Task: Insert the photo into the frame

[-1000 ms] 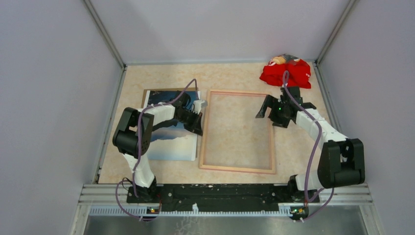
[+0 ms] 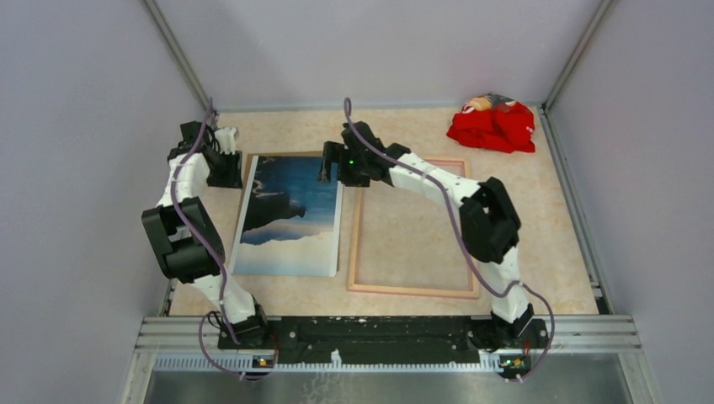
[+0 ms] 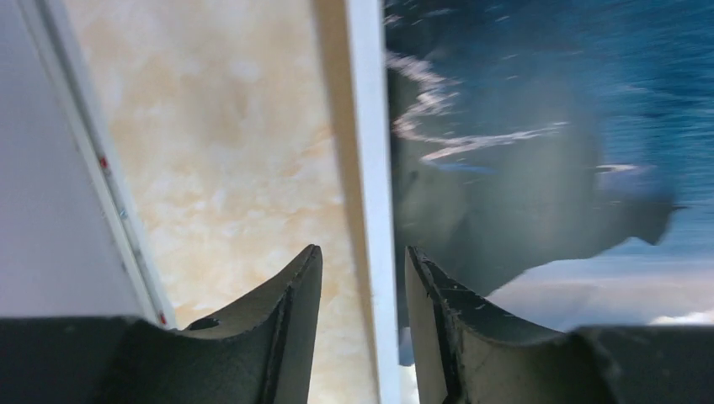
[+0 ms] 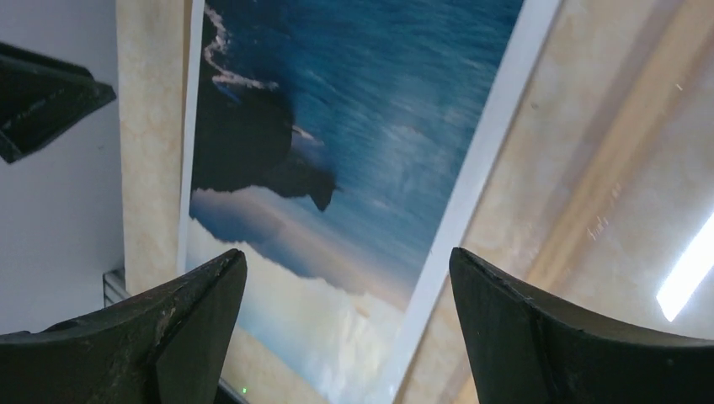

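The photo (image 2: 282,219), a seascape with white borders, lies flat on a slightly larger brown board (image 2: 290,154) at the left. To its right rests the wooden frame (image 2: 412,291). Over the photo's left edge hangs my left gripper (image 2: 226,171); in the left wrist view its fingers (image 3: 295,311) stand apart on either side of the white border, holding nothing. My right gripper (image 2: 340,177) is open above the photo's upper right edge. Much of the photo and its right border show between the right fingers, and nothing is gripped.
A crumpled red cloth (image 2: 497,128) lies in the far right corner. Walls close in the table at the left, back and right. Bare table (image 2: 539,219) shows right of the frame, and a narrow strip separates photo and frame.
My left gripper has swung left, from the frame's left side across to the photo's left edge. The right one has come left over the frame to the photo. The frame has shifted slightly right.
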